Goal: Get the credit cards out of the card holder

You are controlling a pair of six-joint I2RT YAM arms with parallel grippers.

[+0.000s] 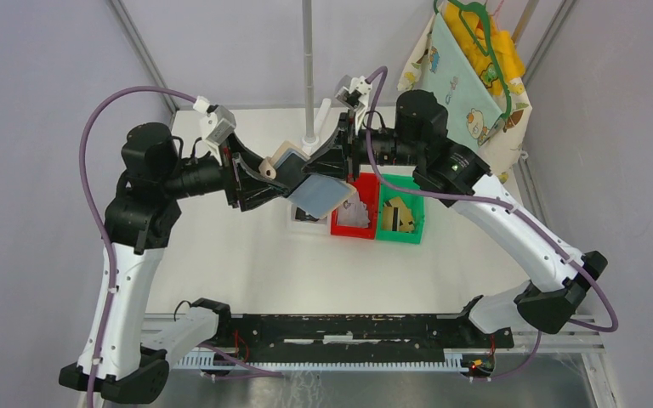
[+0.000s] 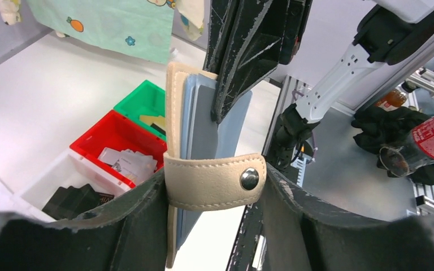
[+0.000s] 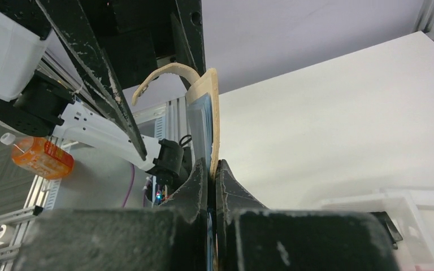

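Note:
A beige card holder (image 1: 322,196) with blue-grey cards inside hangs between both grippers above the table. My right gripper is shut on it, its edge pinched between the fingertips, in the right wrist view. My left gripper (image 1: 261,178) is at the holder's snap tab (image 2: 206,182); in the left wrist view the tab stands between its fingers, whose tips are hidden behind it. In the right wrist view the left gripper's fingers look spread, apart from the holder's body, so I cannot tell if they touch the tab.
Below stand a white bin (image 2: 45,186), a red bin (image 2: 102,127) and a green bin (image 2: 135,100). A hanging cloth (image 1: 451,102) is at the back right. The table's left part is clear.

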